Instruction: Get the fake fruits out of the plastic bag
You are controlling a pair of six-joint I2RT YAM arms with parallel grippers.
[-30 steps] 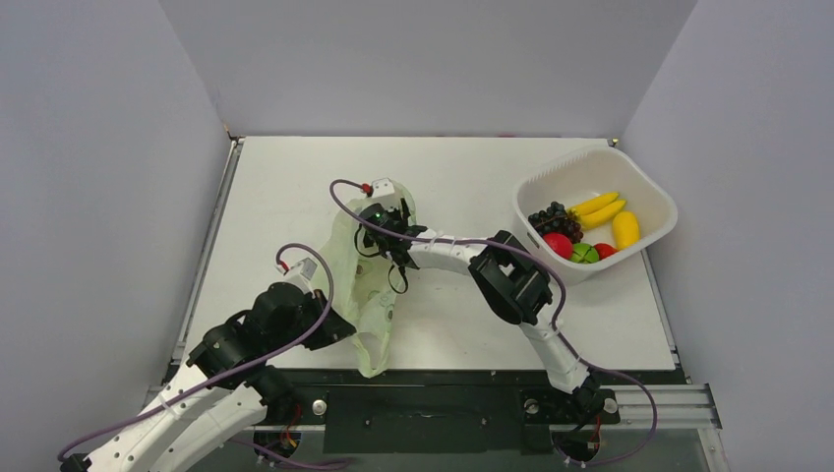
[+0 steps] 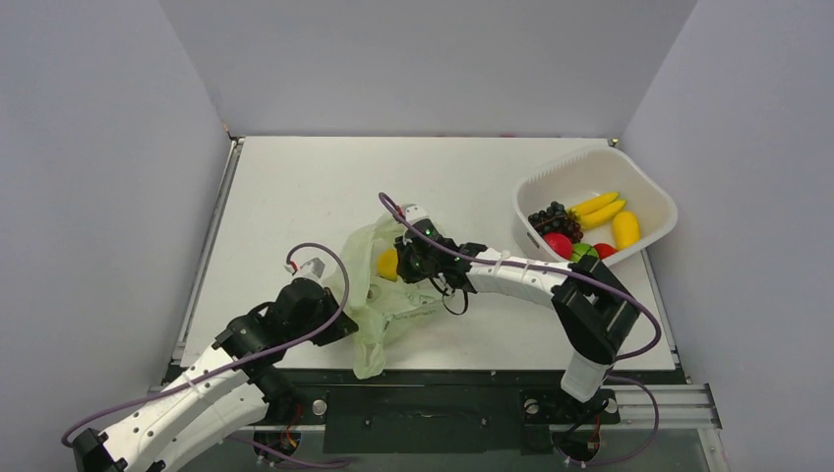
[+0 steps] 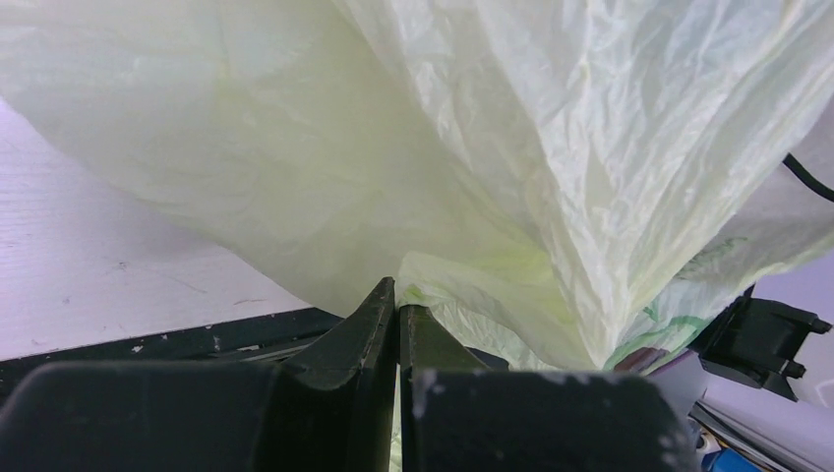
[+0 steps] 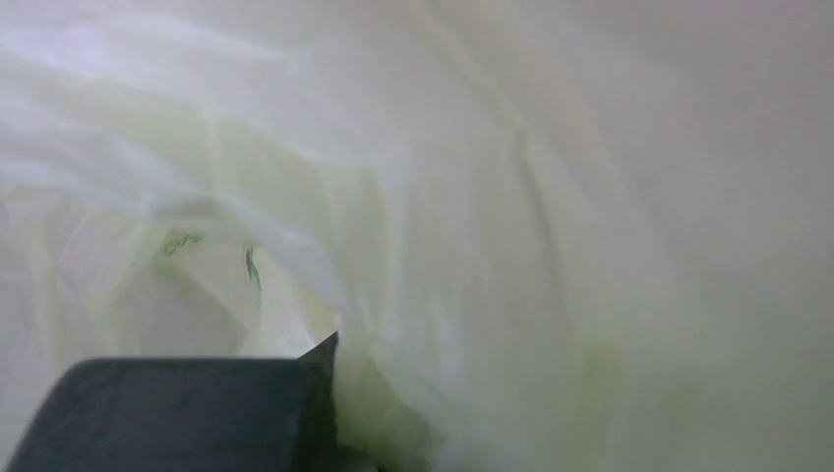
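Note:
The pale green plastic bag [image 2: 374, 324] is stretched between my grippers at the table's middle front. My left gripper is shut on the bag's edge, low at the front left of it. My right gripper [image 2: 403, 265] is at the bag's upper right, a yellow fruit [image 2: 387, 264] beside it. In the right wrist view bag plastic fills most of the frame and covers its fingertips; the fingers are shut, and what exactly is between them is hidden, apart from the yellow fruit seen next to them from above.
A white basket [image 2: 649, 187] at the right holds bananas [image 2: 596, 205], dark grapes [image 2: 556, 222], a yellow fruit [image 2: 625, 229], red fruits and a green one. The back and left of the table are clear. Walls bound both sides.
My right gripper has moved right and toward the front, and the bag's upper part has shifted with it, exposing more yellow fruit. The left arm has moved slightly rightward.

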